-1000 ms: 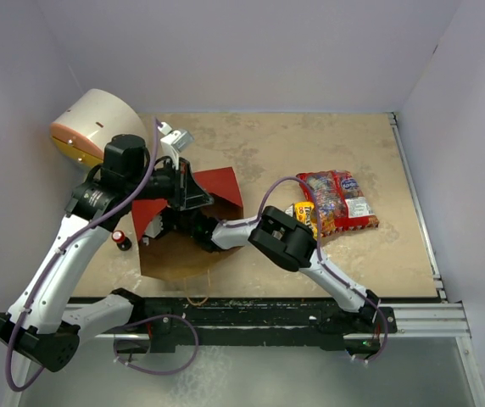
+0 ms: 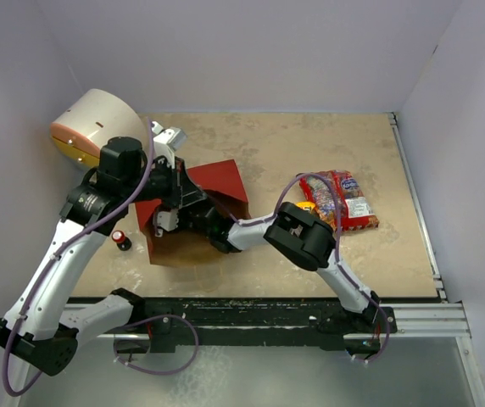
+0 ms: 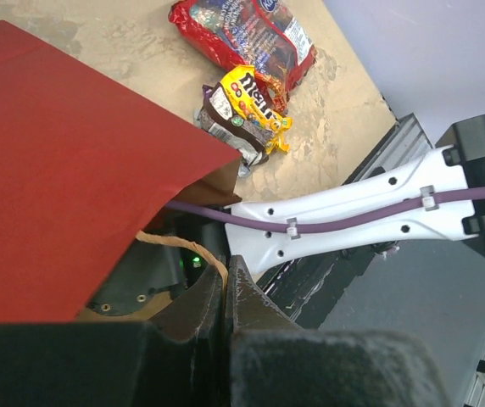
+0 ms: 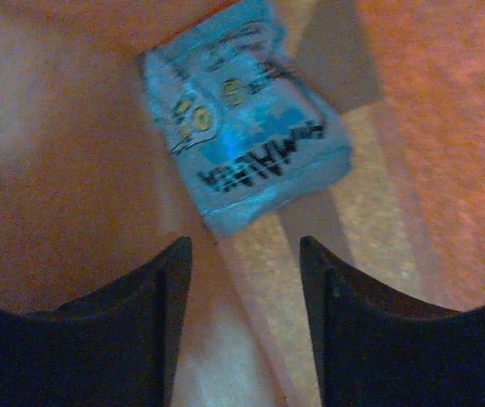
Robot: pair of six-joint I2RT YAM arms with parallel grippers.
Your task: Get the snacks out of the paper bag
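The red paper bag (image 2: 217,178) lies on its side, its open mouth facing the robot. Inside it, a blue snack packet (image 4: 251,144) rests against the bag's wall beyond my right gripper, whose fingers stand apart with nothing between them. From above, the bag hides that gripper's fingers. At the bag's mouth my left gripper is shut on the twisted paper handle (image 3: 187,244). Outside the bag, a yellow and brown M&M's packet (image 3: 242,114) lies beside a large red snack packet (image 3: 255,42).
A small dark bottle with a red cap (image 2: 121,241) stands left of the bag. At the back left is a white and orange rounded container (image 2: 98,123). The back middle of the table (image 2: 302,140) is clear.
My right arm has shifted toward the right and now partly covers the M&M's packet in the top view. The bag has moved slightly right, and its front edge is farther back.
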